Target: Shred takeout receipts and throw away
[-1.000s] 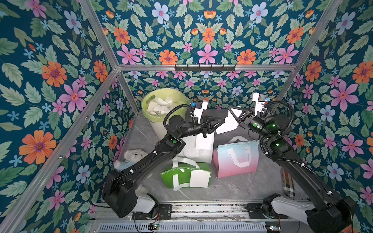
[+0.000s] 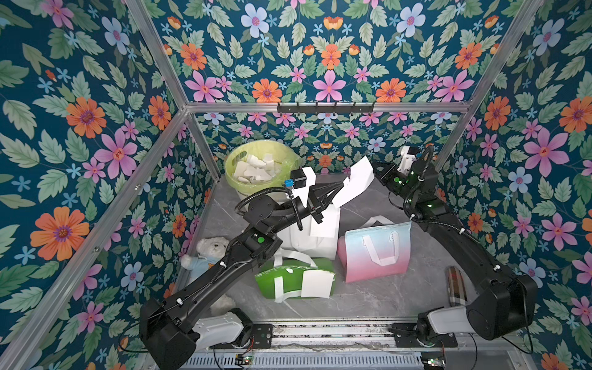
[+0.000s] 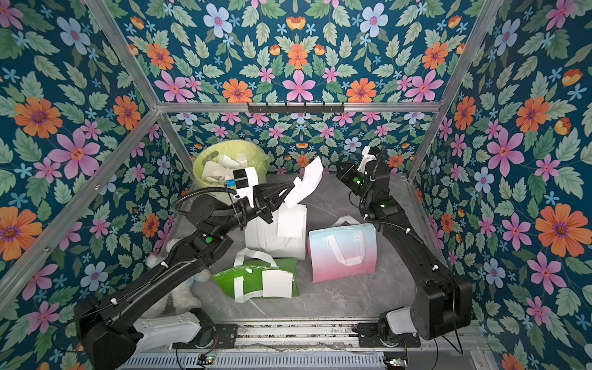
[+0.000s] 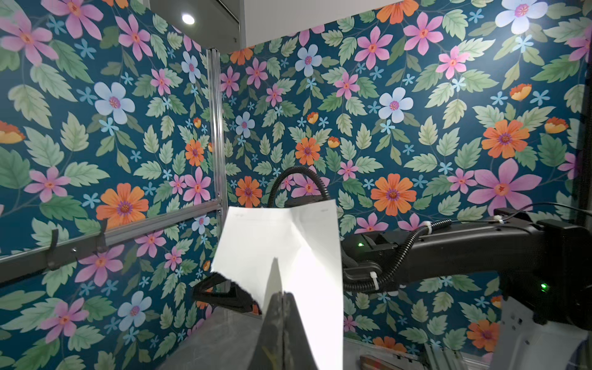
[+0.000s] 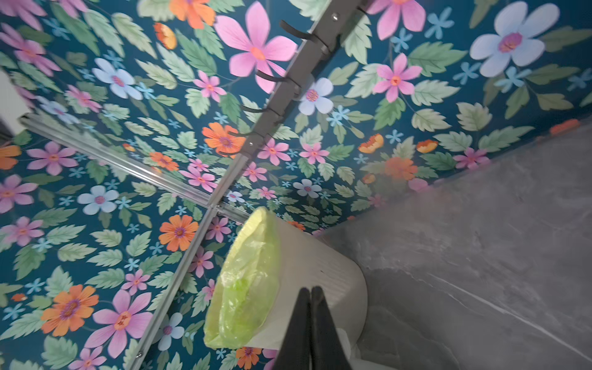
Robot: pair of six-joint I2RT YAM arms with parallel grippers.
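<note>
A white receipt with a ragged torn edge is pinched by my left gripper, which is shut on it; the sheet stands up beyond the fingertips. Apart from it, to the right, my right gripper is shut, with nothing visible between its fingers. The white bin with a yellow-green liner stands at the back left, paper pieces inside. One flat white receipt lies against the white bag, another receipt on the green bag.
A blue-pink bag stands right of the white one. At the left edge sits a plush toy, partly behind my left arm; a plaid item lies at the right. Grey table is bare around the blue-pink bag's right side.
The receipt was between both grippers; now only the left one has it, with its free end swung up. My left gripper drew slightly left and up; the right arm shifted back, away from the paper.
</note>
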